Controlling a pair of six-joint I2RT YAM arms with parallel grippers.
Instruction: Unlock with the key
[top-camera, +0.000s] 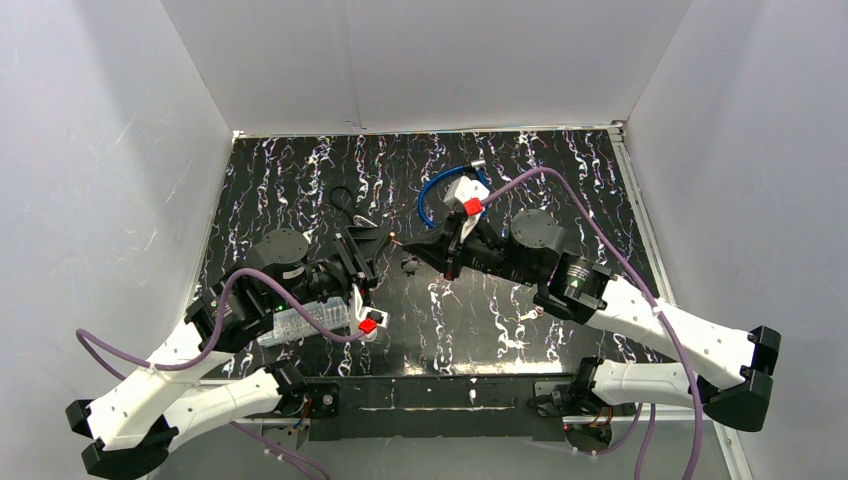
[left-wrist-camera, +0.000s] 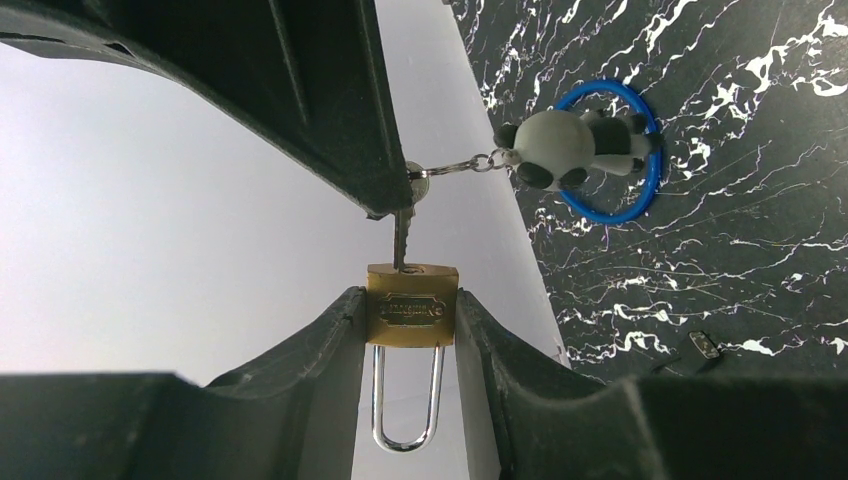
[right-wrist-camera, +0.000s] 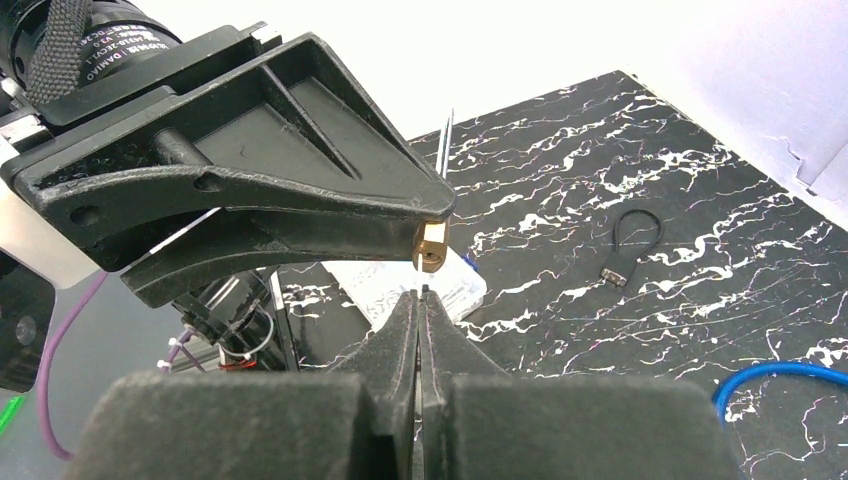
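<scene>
A brass padlock (left-wrist-camera: 412, 306) is clamped between the fingers of my left gripper (top-camera: 386, 237); its steel shackle (left-wrist-camera: 434, 400) points away from the key, and both legs meet the body. My right gripper is shut on a thin key (left-wrist-camera: 401, 238), seen nearly edge-on. The key's tip is at the padlock's end face, beside the dark keyhole (left-wrist-camera: 412, 269); whether it touches or enters cannot be told. In the right wrist view the key (right-wrist-camera: 420, 272) appears slightly left of the hole's centre. A panda charm (left-wrist-camera: 556, 150) hangs from the key's ring.
On the marble-patterned table lie a blue cable loop (top-camera: 424, 208) behind the right gripper and a black loop (top-camera: 342, 197) behind the left. A clear tray (top-camera: 293, 326) sits under the left arm. The table's right side is bounded by a white wall.
</scene>
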